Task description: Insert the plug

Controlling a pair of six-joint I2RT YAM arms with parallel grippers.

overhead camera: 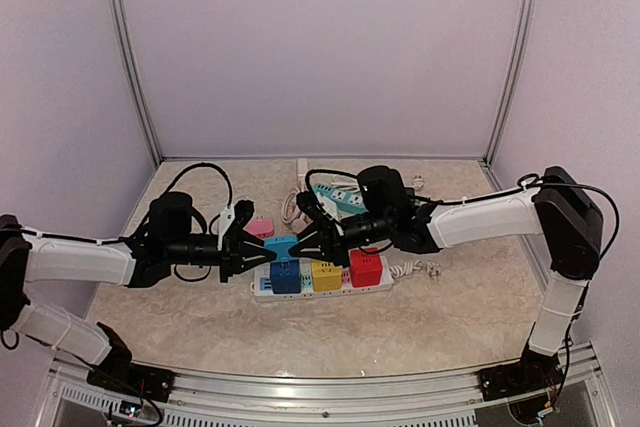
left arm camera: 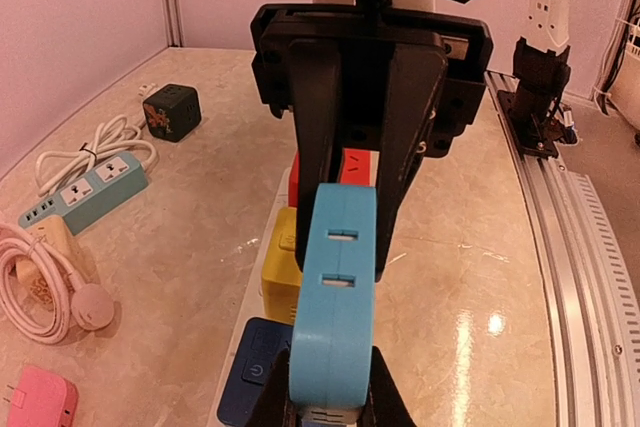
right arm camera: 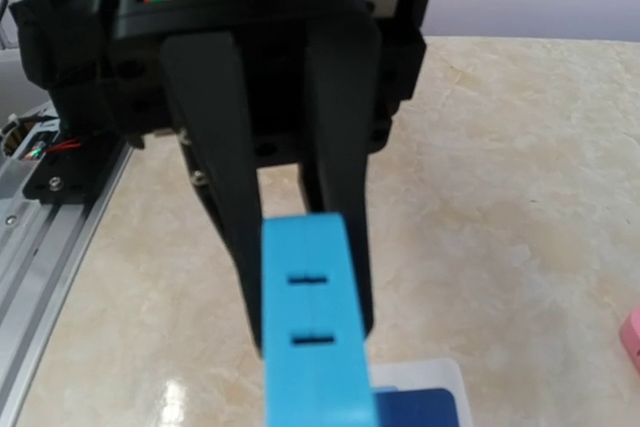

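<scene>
A light blue plug (overhead camera: 281, 247) hangs level between my two grippers, above the left part of the white power strip (overhead camera: 262, 296). My left gripper (overhead camera: 265, 251) is shut on its left end. From the other side my right gripper (overhead camera: 297, 250) is shut on its right end. In the left wrist view slots show on the light blue plug (left arm camera: 335, 332), and the right gripper's fingers (left arm camera: 318, 127) flank its far end. Seated along the strip are a navy plug (overhead camera: 285, 278), a yellow plug (overhead camera: 326, 276) and a red plug (overhead camera: 366, 269). The light blue plug's prongs are hidden.
A pink plug (overhead camera: 260, 227) lies behind the strip on the left. Farther back are a teal power strip (overhead camera: 345, 200) and a coiled pale cord (overhead camera: 290, 209). In the left wrist view a black cube (left arm camera: 172, 112) stands at the back. The table in front is clear.
</scene>
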